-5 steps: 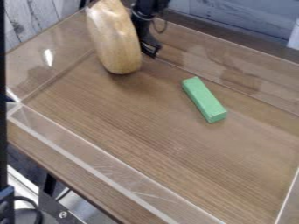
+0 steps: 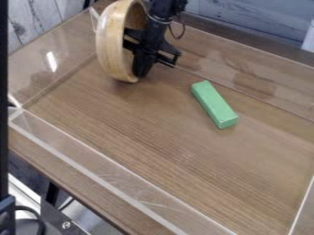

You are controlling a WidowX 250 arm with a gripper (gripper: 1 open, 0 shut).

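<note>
A large tan oval object [image 2: 117, 41], like a wooden bowl or tray, stands on edge at the upper left of the camera view. The black gripper [image 2: 152, 57] is right against its right side, low over the table. Whether its fingers hold the rim or are merely beside it is hard to make out, as the dark parts overlap.
A green block [image 2: 214, 105] lies on the wooden table [image 2: 160, 174] right of centre. The front and middle of the table are otherwise clear. Clear plastic walls bound the back and left, and dark cables [image 2: 28, 216] show at the lower left.
Over the last second the tan object has turned from showing its broad face to more edge-on, uncovering more of the gripper, which has shifted slightly down. The green block stays put.
</note>
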